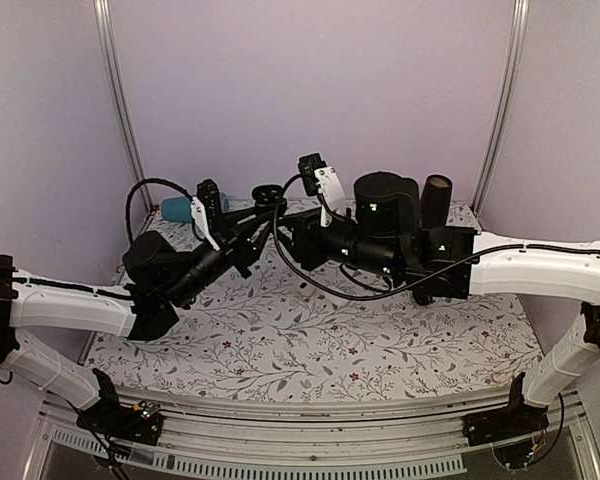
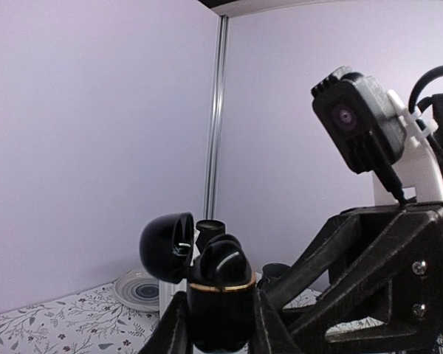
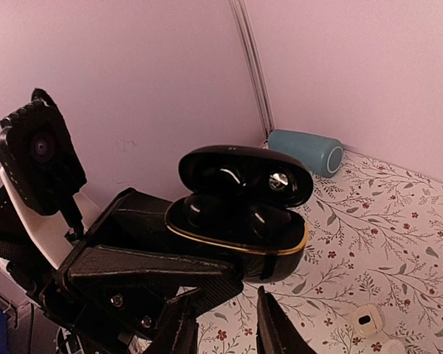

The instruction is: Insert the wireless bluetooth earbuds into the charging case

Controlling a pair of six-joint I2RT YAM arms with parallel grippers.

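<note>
The black charging case (image 1: 268, 195), gold-rimmed, is held up above the table with its lid raised. My left gripper is shut on its lower body. Two rounded black earbud tops show side by side in the case in the right wrist view, a left earbud (image 3: 201, 209) and a right earbud (image 3: 270, 221). In that view my right gripper sits in front of and below the case, its fingers apart and patterned tabletop visible between them. The left wrist view has the right gripper's arms close beside the case, partly hidden by it.
A teal cup (image 3: 306, 151) lies on its side at the back left. A dark cup (image 1: 436, 201) stands at the back right, and a round plate (image 2: 138, 289) is on the table. Small white pieces (image 3: 368, 320) lie mid-table. The front of the table is clear.
</note>
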